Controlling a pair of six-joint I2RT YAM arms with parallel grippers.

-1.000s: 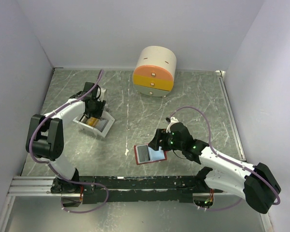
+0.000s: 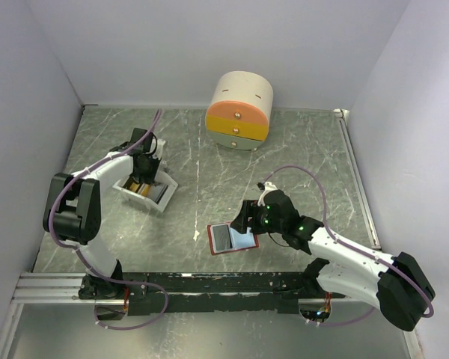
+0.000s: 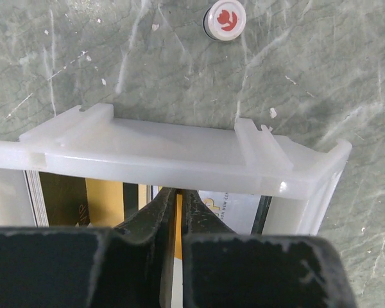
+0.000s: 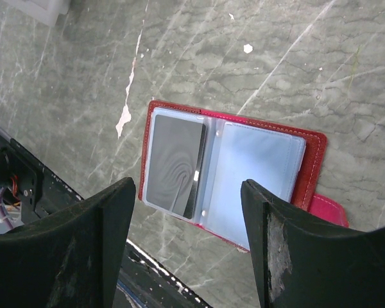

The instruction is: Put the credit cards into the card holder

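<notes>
The credit cards, among them a dark and yellow card (image 3: 106, 199) and a pale printed card (image 3: 234, 208), are in a white tray (image 3: 179, 168) at the left. My left gripper reaches down into it among the cards. Its fingers are close together, with a narrow orange strip in the gap; whether they grip a card cannot be told. The red-edged card holder (image 4: 314, 163) lies spread out on the table, a dark grey pocket (image 4: 173, 160) on one side and a pale blue one (image 4: 253, 170) on the other. Over it my right gripper is open and empty.
A rounded cabinet (image 2: 239, 108) with coloured drawers stands at the back. Beyond the tray sits a small round white object with a red mark (image 3: 226, 20). Bare table (image 2: 194, 194) separates the tray from the card holder.
Over the last second the left arm and gripper have shifted slightly at the tray, and a little less yellow shows beneath the gripper. The right arm, tray and card holder look unmoved.
</notes>
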